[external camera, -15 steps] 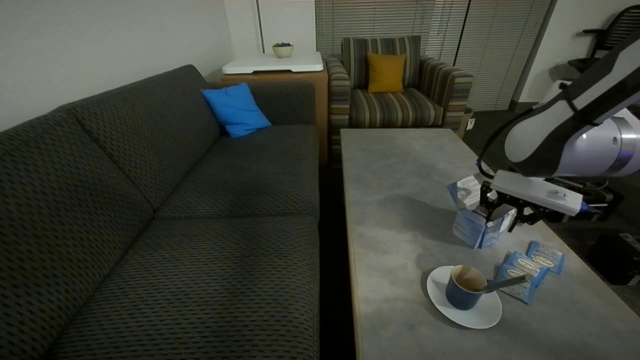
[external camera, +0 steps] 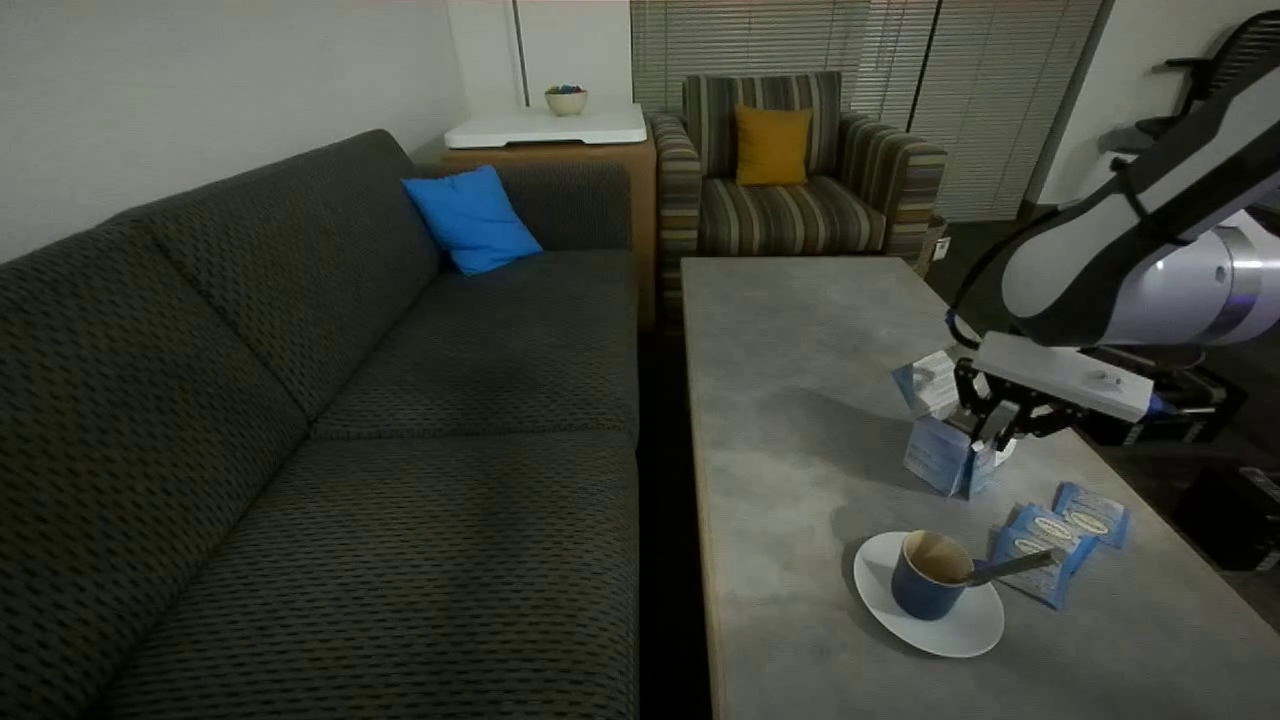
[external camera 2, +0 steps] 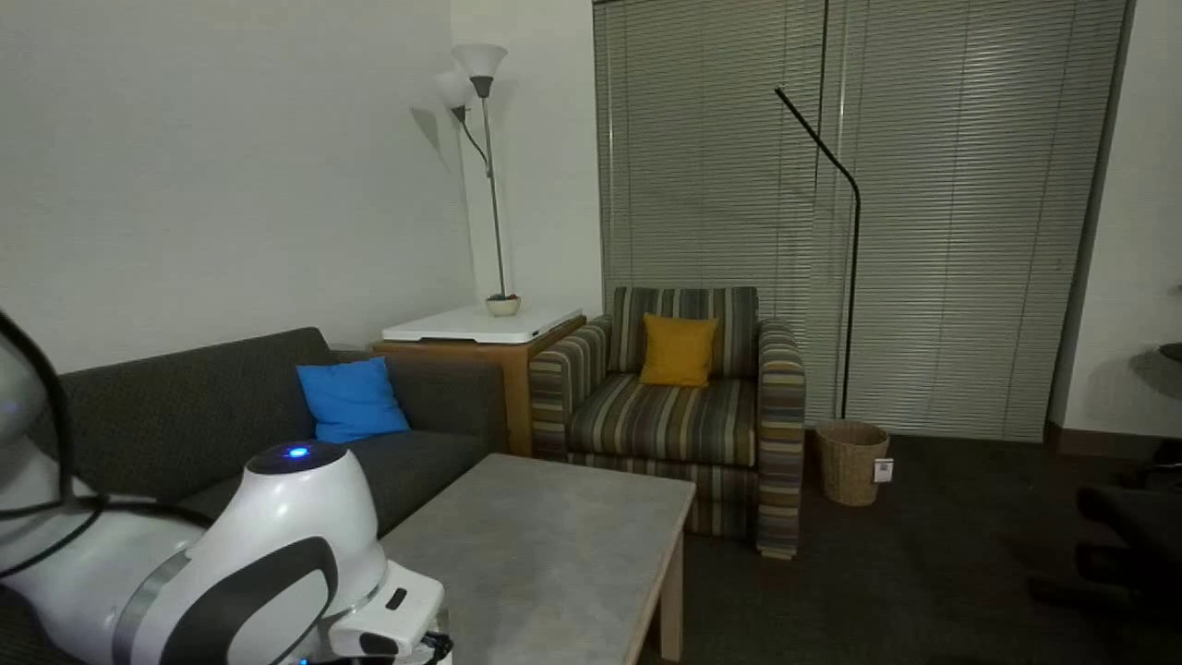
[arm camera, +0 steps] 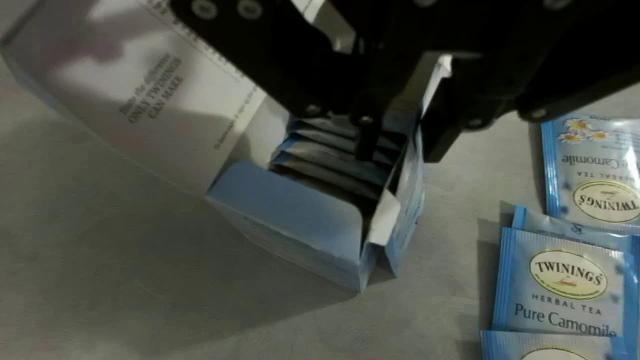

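Observation:
A blue Twinings tea box (external camera: pixel 942 456) stands on the grey table with its lid raised; several tea packets (arm camera: pixel 333 159) are lined up inside it. My gripper is over its top, part open. In the wrist view one finger (arm camera: pixel 367 141) reaches inside above the packets, while the other finger (arm camera: pixel 439 141) is outside the side wall. That wall runs through the gap, and I cannot tell whether either finger touches it. Loose camomile sachets (arm camera: pixel 564 282) lie on the table beside the box. Exterior view 2 barely catches the gripper at its lower edge.
Close to the sachets, a blue cup (external camera: pixel 921 588) with a utensil in it stands on a white saucer (external camera: pixel 882 614). The far end and left side of the table are clear. A dark sofa (external camera: pixel 480 516) runs along the left.
My gripper's fingers are closer together than a second ago, and the arm has shifted slightly left. The box, sachets and cup look unmoved.

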